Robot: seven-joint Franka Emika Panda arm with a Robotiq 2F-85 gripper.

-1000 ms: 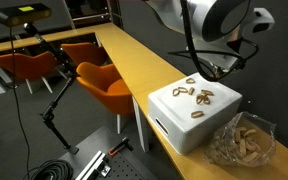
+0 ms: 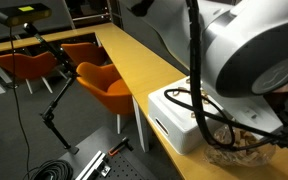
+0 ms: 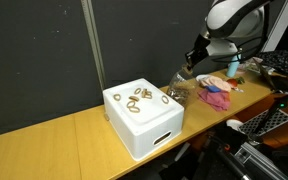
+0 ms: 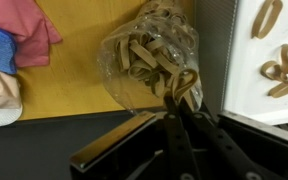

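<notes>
My gripper is shut on a tan rubber band (image 4: 182,84), whose loop sticks out past the fingertips over a clear plastic bag (image 4: 112,74). Inside the bag lie several more tan bands (image 4: 147,55). From the second exterior view, the gripper (image 3: 190,69) is at the bag (image 3: 178,88), beside the white box (image 3: 142,117). Several loose bands (image 3: 134,105) are spread over the box's top. In the first exterior view the arm covers the fingers and part of the bag (image 2: 246,155).
Pink cloth (image 3: 216,101) and other small items lie on the table beyond the bag. A dark panel stands behind the wooden table (image 3: 59,140). The table's left part is clear.
The arm has come from above the white box toward the camera and down to the right, over the bag. It now hides much of the box top and bag in the first exterior view.
</notes>
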